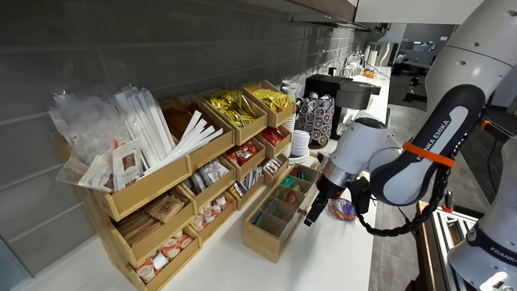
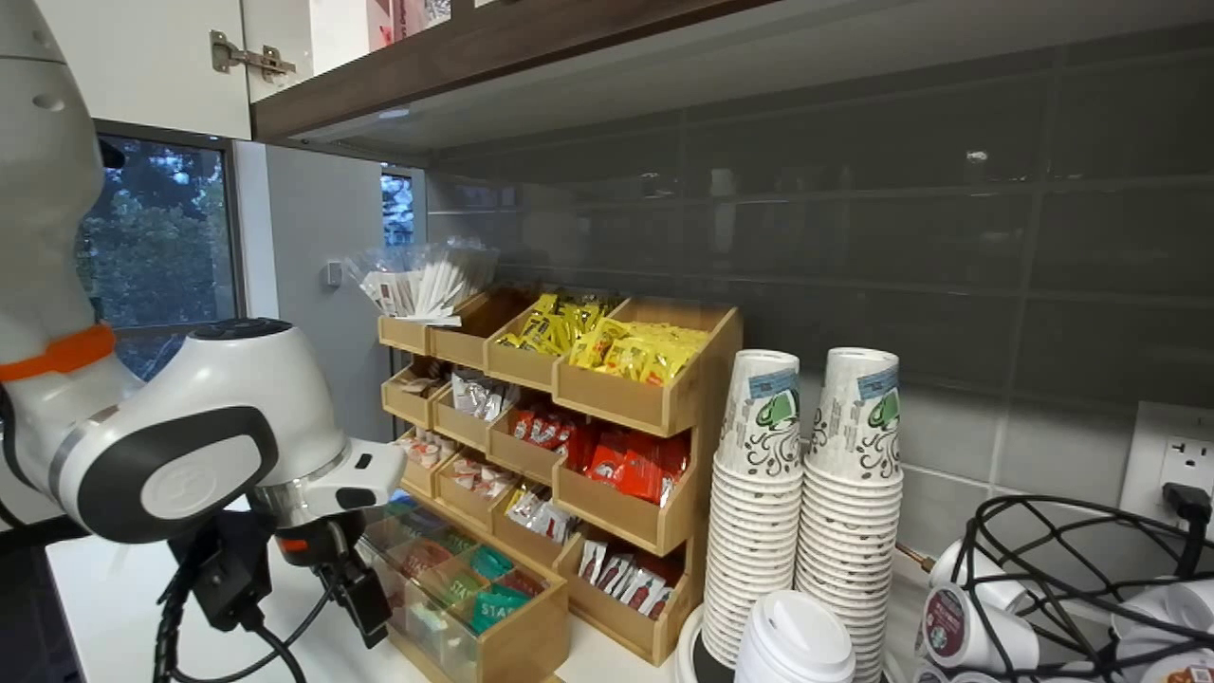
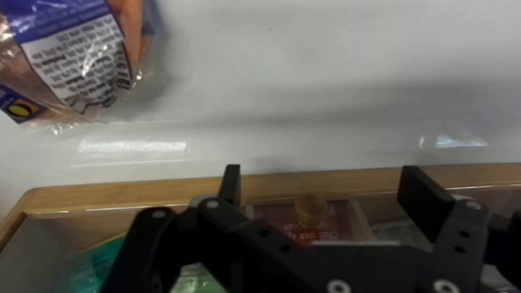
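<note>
On the counter stands a wooden tea box (image 1: pixel 264 241) with clear panels and several compartments of tea packets. A small round wooden knob (image 3: pixel 311 210) is on its front side. My gripper is open, its fingers (image 3: pixel 231 184) spread wide. In the wrist view the knob shows between the two fingers, with nothing gripped; whether they are level with it in height cannot be told. From the first exterior view, the fingertips (image 1: pixel 310 219) are close to the box's front, beside the knob. A bagged snack (image 3: pixel 78 58) in purple and orange wrapping lies on the counter apart from the box.
Behind the box rises a tiered wooden rack (image 2: pixel 620 393) of packets, creamers and stirrers. Stacked paper cups (image 2: pixel 756 489) and a wire pod basket (image 1: pixel 315 119) stand past its end. Bare white counter (image 1: pixel 324 262) lies in front of the box.
</note>
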